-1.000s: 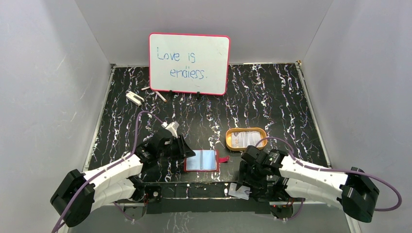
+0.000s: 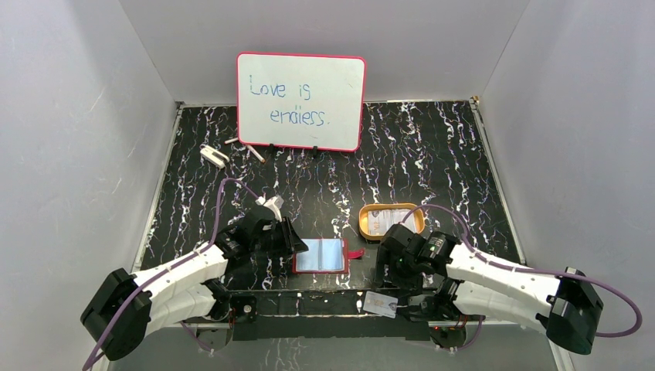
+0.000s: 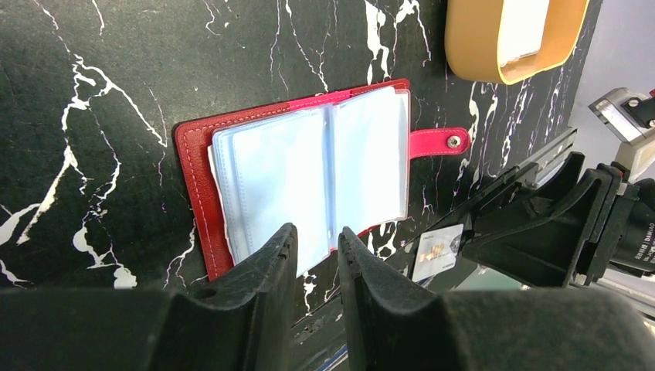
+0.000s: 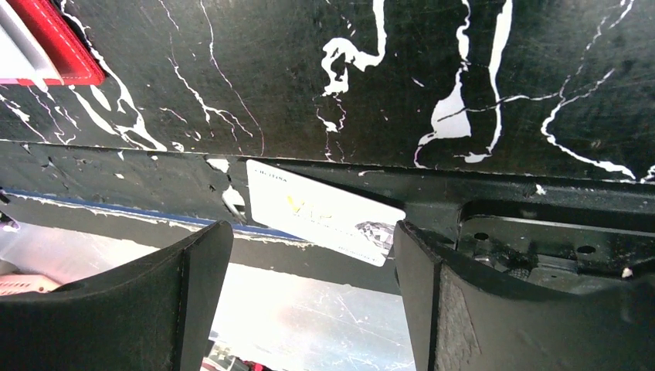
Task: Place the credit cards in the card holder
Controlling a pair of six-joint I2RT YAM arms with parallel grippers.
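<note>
An open red card holder point(image 2: 320, 255) with clear sleeves point(image 3: 274, 185) lies on the black marbled table. My left gripper hangs just over its near side, slightly open, nothing seen between its fingers. A white credit card point(image 4: 317, 209) lies on the dark ledge along the table's front edge, below the holder's right side. My right gripper is above that card, open, with the card lying in view between and beyond its fingertips. A yellow container point(image 2: 364, 225) holding white cards sits behind my right gripper.
A whiteboard point(image 2: 301, 85) reading "Love is endless." stands at the back, with a white eraser point(image 2: 215, 156) and markers at back left. The middle and back right of the table are clear. Grey walls enclose the sides.
My right gripper has lifted slightly away from the card at the front edge, which shows more fully in the top view. The left arm is essentially still.
</note>
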